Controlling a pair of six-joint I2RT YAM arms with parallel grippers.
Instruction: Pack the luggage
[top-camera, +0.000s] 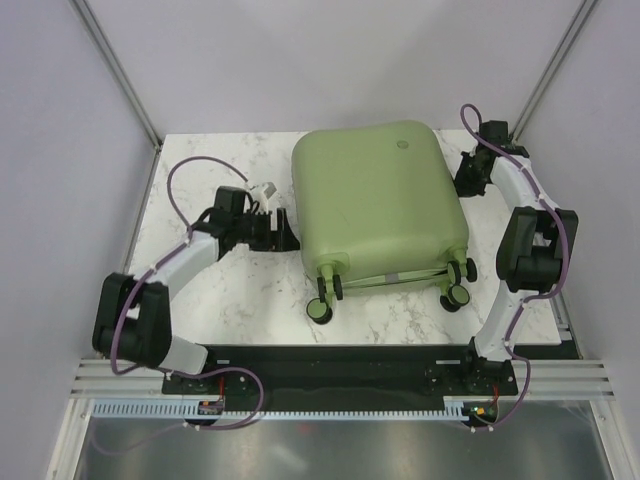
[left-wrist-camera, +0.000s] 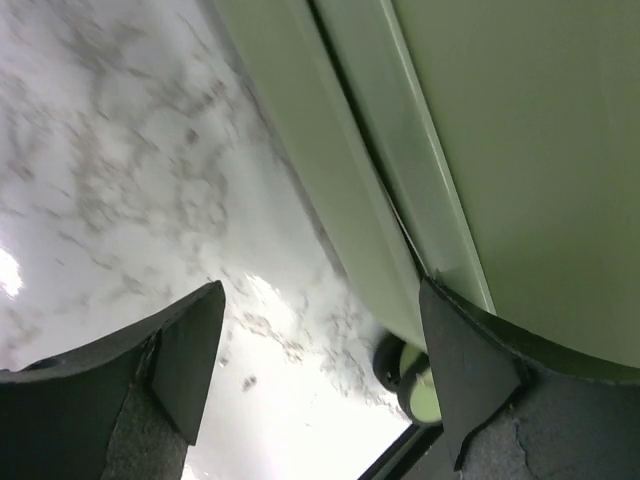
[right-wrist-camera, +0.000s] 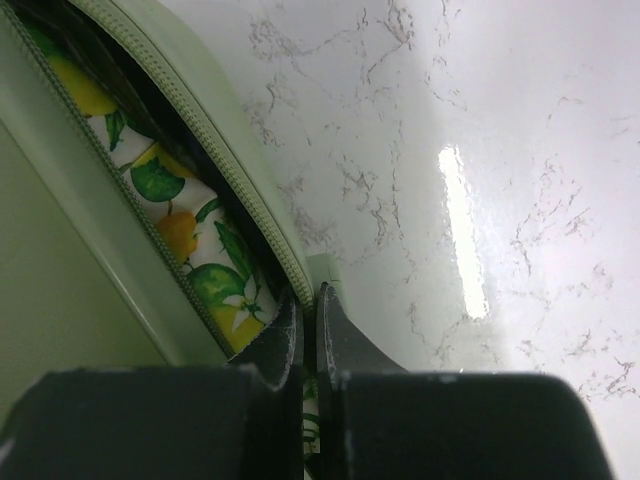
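A large green suitcase (top-camera: 380, 190) lies on the table, its wheels toward the front edge and its lid nearly down. Along its right side a gap shows in the right wrist view, with lemon-patterned cloth (right-wrist-camera: 205, 240) inside. My right gripper is shut on the zipper-edged rim (right-wrist-camera: 245, 180) of the suitcase on that side. On the left side my left gripper (top-camera: 285, 232) stands open, its fingers pointing at the suitcase wall. In the left wrist view one of its fingers (left-wrist-camera: 470, 370) overlaps the green side (left-wrist-camera: 330, 180); whether they touch I cannot tell.
White marble tabletop (top-camera: 225, 300) lies bare left of the suitcase, with a narrower free strip at the right. Suitcase wheels (top-camera: 320, 311) stick out near the front edge. Grey walls stand at the back and both sides.
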